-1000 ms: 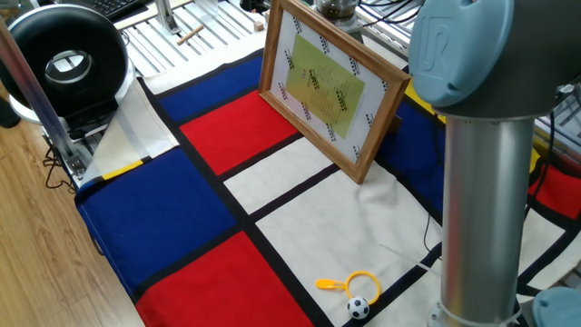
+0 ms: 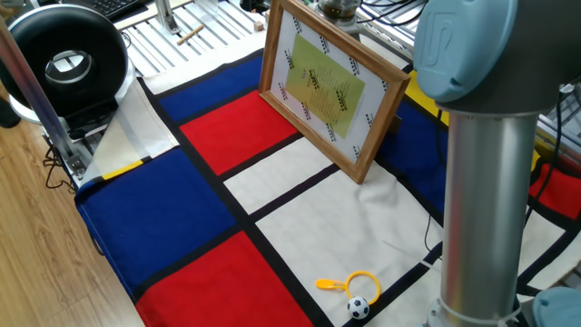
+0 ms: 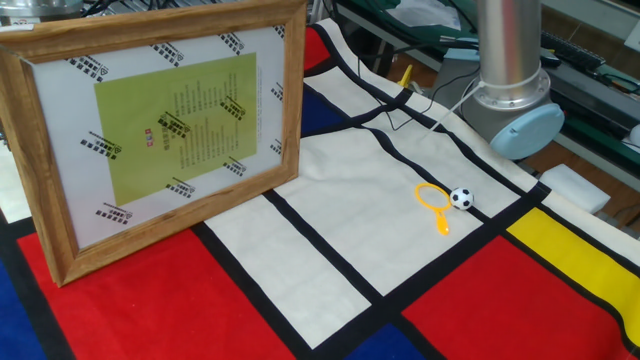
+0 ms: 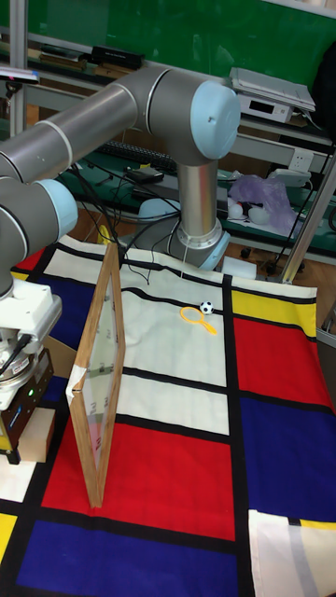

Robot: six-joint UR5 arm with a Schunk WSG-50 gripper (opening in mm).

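Note:
A wooden picture frame (image 2: pixel 361 154) stands upright on the patterned cloth, its green-printed sheet (image 3: pixel 185 125) facing the exterior view 2 camera. From the side, in exterior view 3, the frame (image 4: pixel 107 398) looks thin and slightly tilted. My arm's wrist (image 4: pixel 28 313) is behind the frame, at the left edge of that view. Below it hangs a dark housing (image 4: pixel 28 403) with small green lights, close to a wooden block (image 4: pixel 37 435). My gripper's fingertips cannot be made out, so whether it is open or shut does not show.
On the white cloth lie a yellow ring with a handle (image 3: pixel 433 197) and a small soccer ball (image 3: pixel 462 198) touching or nearly touching it. My arm's base column (image 4: pixel 199 204) rises at the cloth's far edge. The red and blue patches before the frame are clear.
In exterior view 1 my arm's blue-capped joint has shifted slightly to the right. The frame, ring and ball have stayed in place.

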